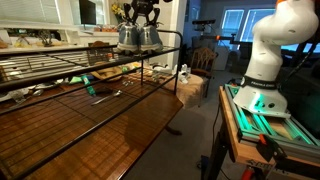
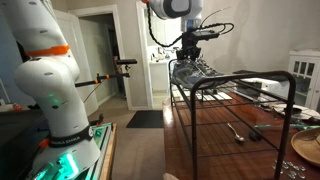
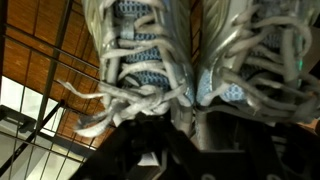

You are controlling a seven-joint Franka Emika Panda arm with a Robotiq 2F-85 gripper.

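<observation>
A pair of shoes stands side by side on top of the black wire rack point(image 1: 60, 62). In exterior view 1 the left shoe point(image 1: 128, 39) and the right shoe point(image 1: 150, 39) show as grey shapes. Up close in the wrist view, the left shoe point(image 3: 145, 60) and the right shoe point(image 3: 255, 55) have blue tongues and white laces. Right above the pair is my gripper point(image 1: 141, 14), its dark fingers spread apart. Its fingertips are dark and blurred along the wrist view's bottom edge; whether they touch the shoes cannot be told.
Below the rack's bars lies a brown wooden tabletop point(image 1: 120, 120) with small tools and a green item point(image 1: 88, 82). My arm point(image 1: 265, 60) stands at the right on its own bench. Floor is otherwise clear between them.
</observation>
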